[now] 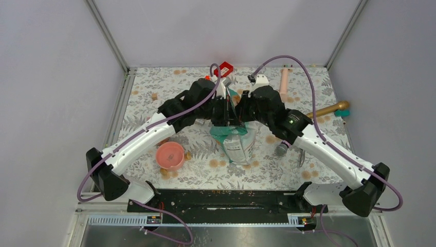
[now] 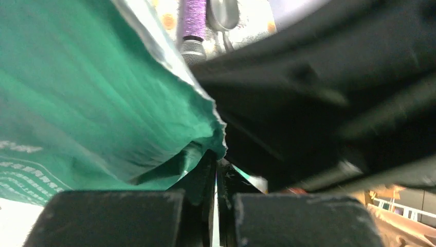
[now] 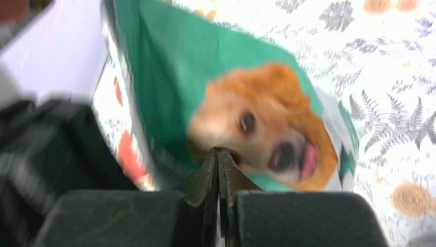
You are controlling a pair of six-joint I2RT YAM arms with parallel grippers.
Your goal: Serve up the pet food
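A teal and white pet food bag (image 1: 236, 144), printed with a dog's face (image 3: 272, 128), stands in the middle of the table. Both grippers meet at its top. In the left wrist view my left gripper is shut on the bag's crinkled edge or right against it; the fold hides which. My right gripper is shut at the other side of the bag's top, and whether film is between its fingers is unclear. A pink bowl (image 1: 169, 157) sits left of the bag.
A spoon (image 2: 221, 15) and a grey-headed purple microphone (image 1: 282, 148) lie right of the bag. A red box (image 1: 223, 69), a pink cylinder (image 1: 284, 82) and a gold pestle-like object (image 1: 329, 108) lie toward the back and right.
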